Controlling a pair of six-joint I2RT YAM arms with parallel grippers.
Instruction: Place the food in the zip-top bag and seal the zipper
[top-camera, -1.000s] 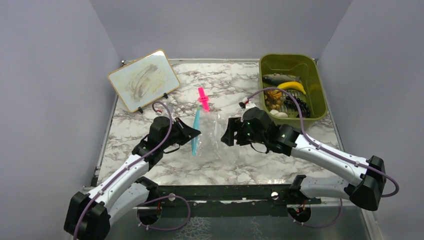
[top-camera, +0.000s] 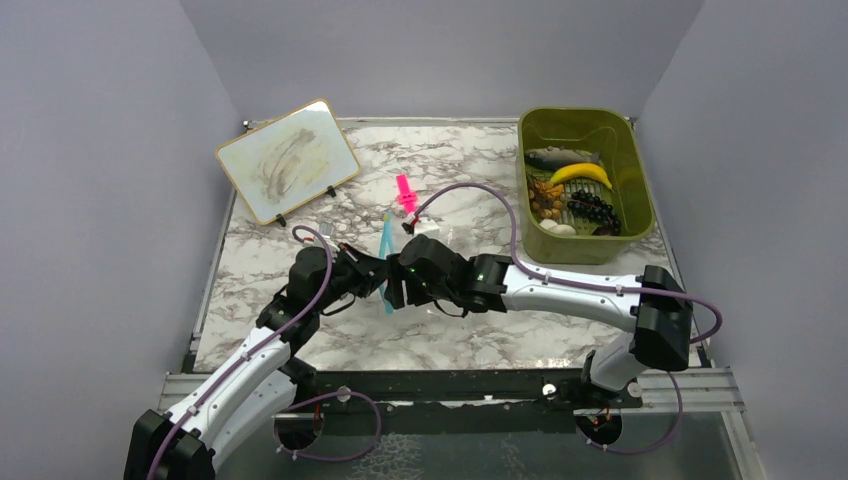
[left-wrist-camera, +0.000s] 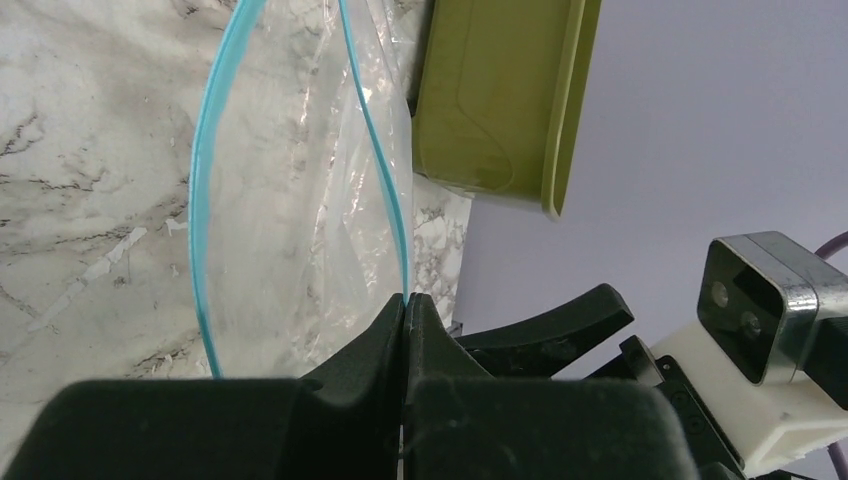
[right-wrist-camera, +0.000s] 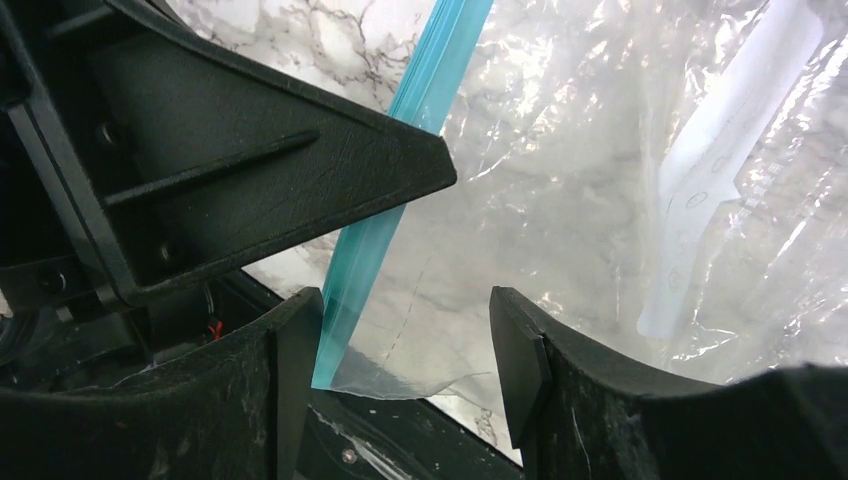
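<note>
The clear zip top bag (left-wrist-camera: 290, 200) lies on the marble table with blue strips along its mouth, which stand apart in the left wrist view. My left gripper is shut on the right-hand blue strip, which runs into its fingertips. Close beside it, my right gripper is open over the bag's mouth end; the blue strip (right-wrist-camera: 350, 285) passes by its left finger, and nothing is clamped. The food sits in the green basin (top-camera: 640, 190): a yellow banana (top-camera: 581, 175), a grey fish (top-camera: 562, 157), dark grapes (top-camera: 592, 208) and other pieces.
A framed whiteboard (top-camera: 287, 160) stands at the back left. The pink plastic piece (top-camera: 406, 193) lies behind the bag. Both arms meet over the table's middle, hiding part of the bag; the front right of the marble is clear.
My right gripper has moved left across the bag to beside the left one. The left gripper has shifted slightly left. The food has not moved.
</note>
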